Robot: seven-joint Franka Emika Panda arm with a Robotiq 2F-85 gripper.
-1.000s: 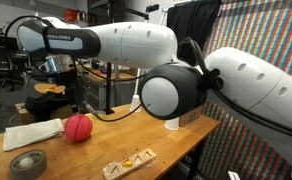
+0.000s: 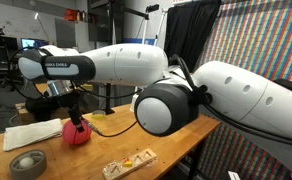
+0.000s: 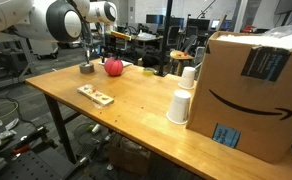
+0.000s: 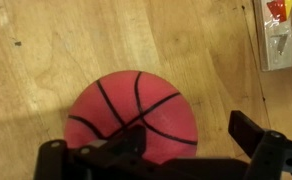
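Observation:
A red ball (image 2: 70,136) with black basketball lines rests on the wooden table, and the same ball (image 4: 136,105) fills the lower middle of the wrist view. My gripper is open, its fingers wide apart. One finger lies over the ball's lower part in that view, while the other stands to the right of it over bare wood. Nothing is held between them. In exterior view 1 the gripper (image 2: 78,117) hangs right at the ball's top; whether it touches the ball cannot be told.
A grey tape roll (image 2: 28,165) and a white folded cloth (image 2: 34,135) lie left of the ball. Nearer the front is a pale wooden block (image 3: 96,96). A large cardboard box (image 3: 244,95) and two white cups (image 3: 178,106) occupy the far end. Mid-table is largely free.
My gripper has come down from above the ball to its top. The ball and the other table objects appear unmoved.

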